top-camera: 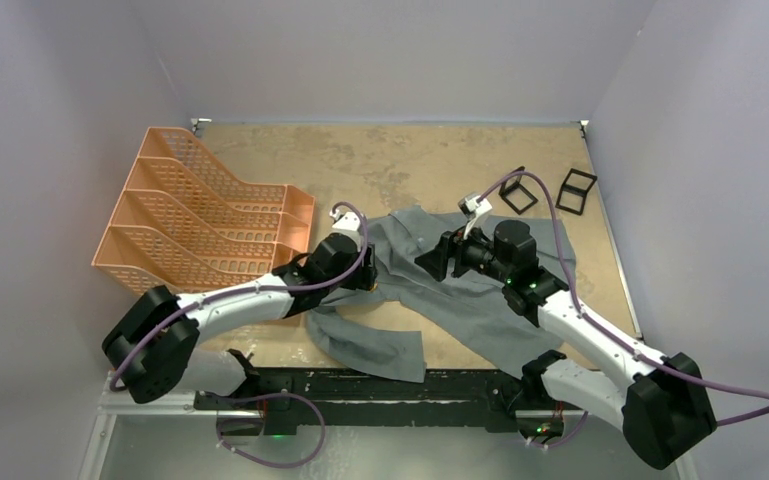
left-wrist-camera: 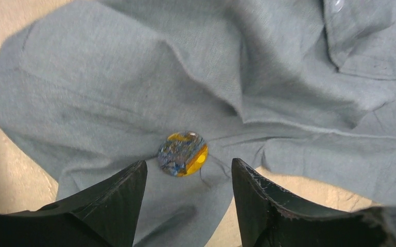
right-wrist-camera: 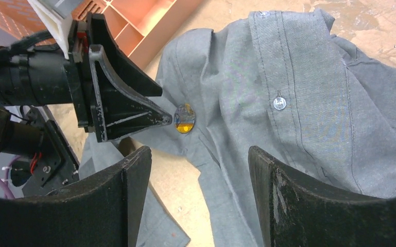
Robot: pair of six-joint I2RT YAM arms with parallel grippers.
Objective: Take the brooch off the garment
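A round brooch [left-wrist-camera: 182,154], dark and mottled with yellow patches, sits on the grey garment [left-wrist-camera: 113,87]. In the left wrist view it lies just beyond and between the fingertips of my left gripper, which is open with nothing held. From the right wrist view, the left fingers [right-wrist-camera: 154,119] are close beside the brooch [right-wrist-camera: 184,118]; whether they touch it I cannot tell. My right gripper is open and empty over the garment's middle. From above, the left gripper [top-camera: 368,275] covers most of the brooch.
An orange compartment rack [top-camera: 200,215] stands at the left, close to the left arm. Two small black frames [top-camera: 575,190] lie at the back right. Bare table [top-camera: 360,160] shows behind the garment. One sleeve [top-camera: 380,350] curls toward the front edge.
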